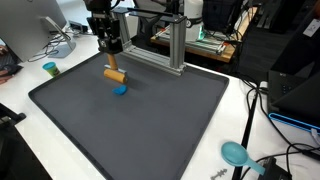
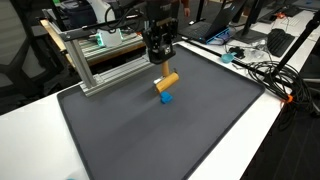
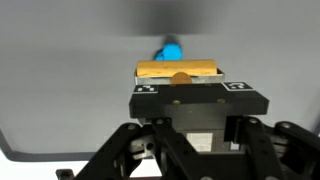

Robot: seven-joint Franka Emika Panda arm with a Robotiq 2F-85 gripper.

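My gripper [image 1: 110, 58] points down and is shut on the upright handle [image 1: 112, 63] of a wooden, hammer-like piece. At the handle's lower end, the orange-brown cylindrical head [image 1: 115, 76] lies crosswise below the fingers; exterior view 2 shows this head [image 2: 167, 83] slightly tilted. Close by on the dark surface is a small blue piece [image 1: 120, 89], visible just in front of the head in exterior view 2 too. From the wrist, the head [image 3: 165, 69] spans the area beyond the gripper, with the blue piece [image 3: 171, 52] past it. Whether the head touches the surface cannot be told.
The dark tabletop [image 1: 140, 130] is largely clear towards the front. A green cup [image 1: 51, 69] stands off its left side, and a turquoise round object [image 1: 240, 156] lies at front right. Behind the work area rises a metal frame [image 1: 178, 40].
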